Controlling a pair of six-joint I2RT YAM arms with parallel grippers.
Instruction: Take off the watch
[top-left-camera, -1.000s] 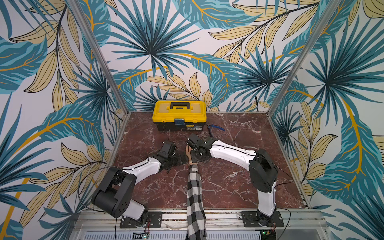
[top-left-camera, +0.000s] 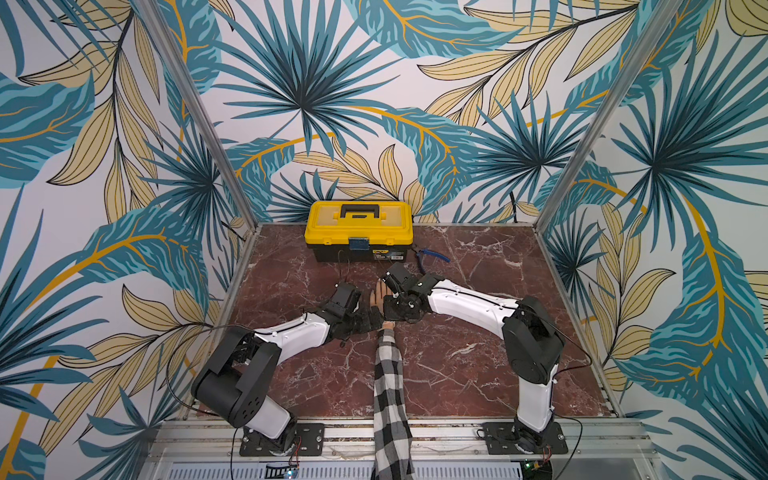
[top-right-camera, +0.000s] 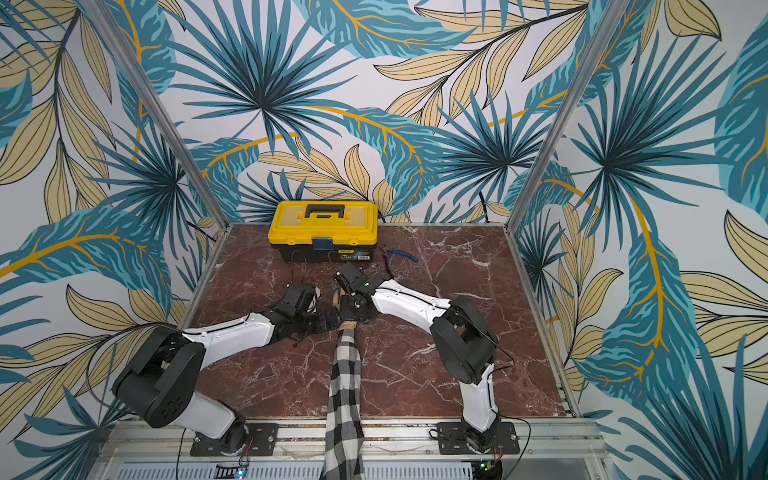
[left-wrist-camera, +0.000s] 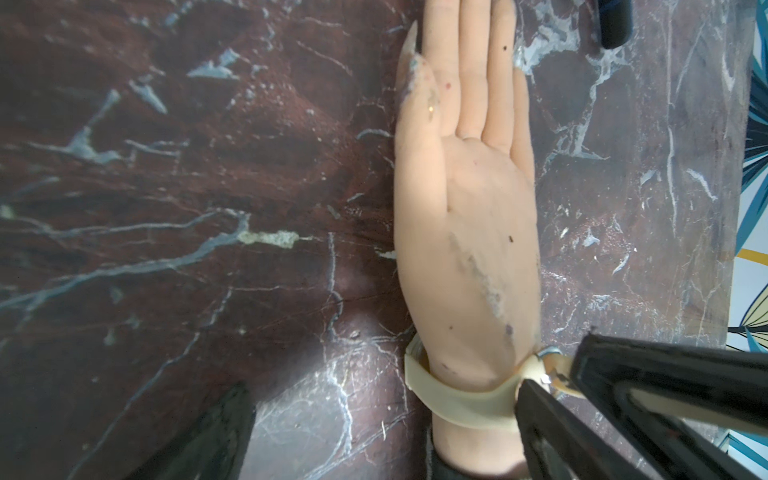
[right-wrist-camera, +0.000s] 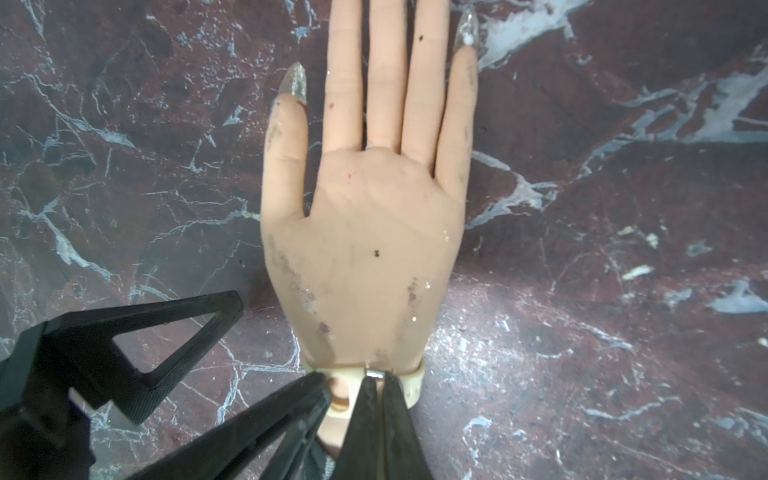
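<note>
A cream watch strap circles the wrist of a mannequin hand, which lies palm up on the table. A small metal buckle shows at the inner wrist. My right gripper is shut at the buckle; a thin tan edge, seemingly the strap's free end, shows between its fingers. In the left wrist view that end runs rightward behind the right finger. My left gripper is open, one finger at the buckle side of the strap, the other over bare table. No watch face is visible.
A checked sleeve covers the forearm. At the back stand a yellow toolbox and blue-handled pliers. Both grippers are close together above the wrist. Table on the right and left is clear.
Over the last second both grippers have shifted slightly right in the top left view.
</note>
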